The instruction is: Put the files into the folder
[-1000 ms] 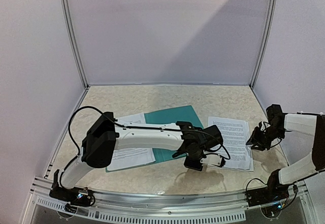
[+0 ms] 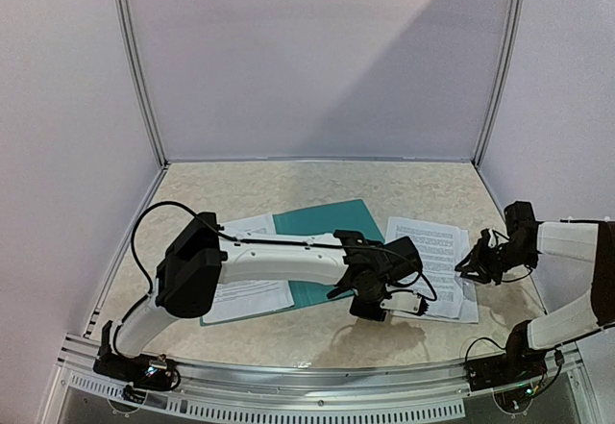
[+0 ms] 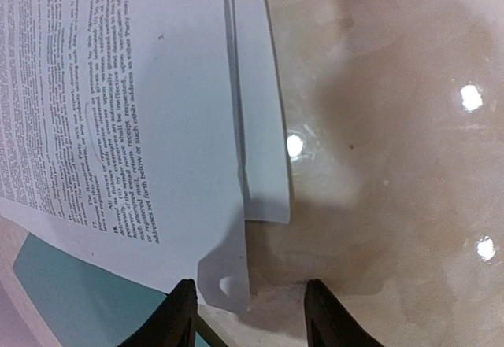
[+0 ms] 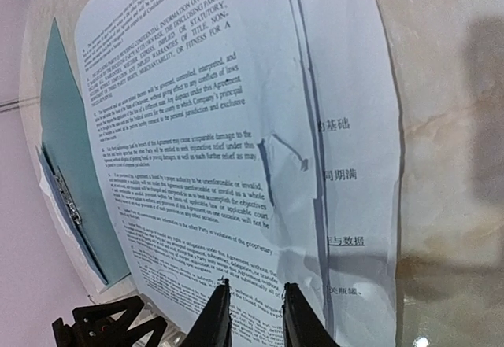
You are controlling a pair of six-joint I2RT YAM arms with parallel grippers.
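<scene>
The loose files (image 2: 423, 241), white printed sheets, lie right of the teal folder (image 2: 327, 214). Their top sheet (image 4: 181, 142) is shifted left and creased near its right edge, baring a strip of the sheet below (image 4: 358, 205). At the stack's right edge my right gripper (image 2: 463, 272) reaches low over the paper. A narrow gap shows between its fingers; whether they pinch paper is unclear. My left gripper (image 2: 407, 302) is by the stack's front left corner. Its fingers (image 3: 179, 315) stand apart, with the sheet's corner (image 3: 224, 284) near one; a grip cannot be made out.
More printed pages (image 2: 255, 299) lie on the folder's left part, and a metal clip (image 4: 67, 197) shows on the folder. My left arm (image 2: 279, 261) crosses above the folder, hiding some of it. Bare table is free behind and in front.
My right gripper has moved slightly left and a little toward the back. The top sheet has slid left with it, exposing more of the sheet beneath. The left arm looks still.
</scene>
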